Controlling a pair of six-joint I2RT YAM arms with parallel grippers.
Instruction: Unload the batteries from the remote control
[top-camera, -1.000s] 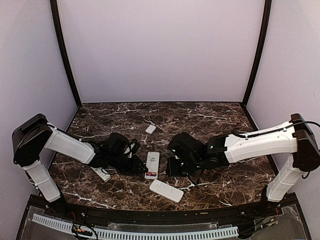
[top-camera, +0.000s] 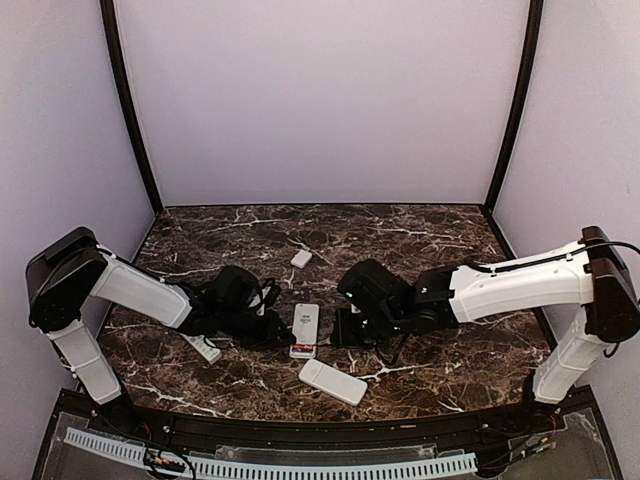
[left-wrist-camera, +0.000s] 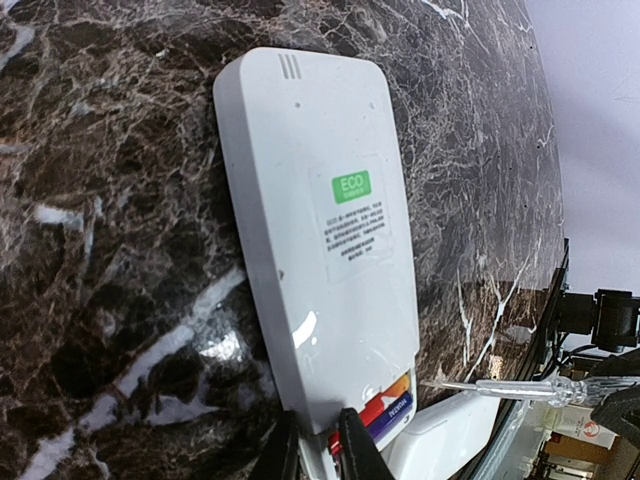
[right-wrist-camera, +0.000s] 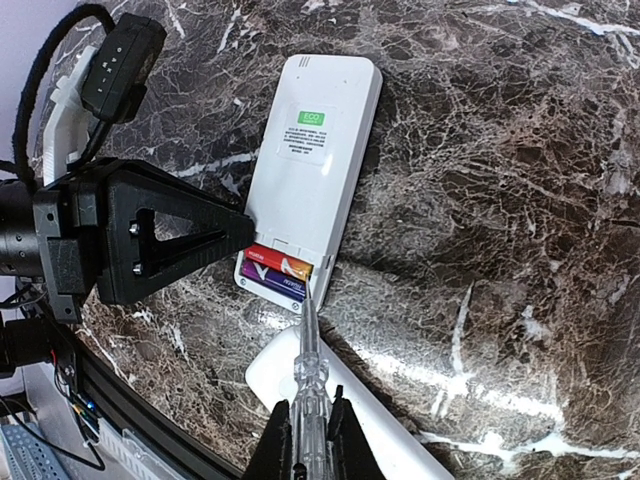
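Note:
The white remote (top-camera: 306, 325) lies face down, its battery bay uncovered at the near end, with an orange battery (right-wrist-camera: 283, 261) and a purple battery (right-wrist-camera: 274, 281) inside. My left gripper is at that end's left side, fingertips against the remote; their gap is small and hard to judge. My right gripper is shut on a clear screwdriver (right-wrist-camera: 310, 365), whose thin tip reaches the right end of the batteries.
A second white remote (top-camera: 332, 382) lies just in front. A small white piece (top-camera: 301, 258) rests farther back, and another white object (top-camera: 205, 349) lies under the left arm. The right side of the table is clear.
The screwdriver in my right gripper shows slightly farther back in the top view. The remote and arms look almost unchanged.

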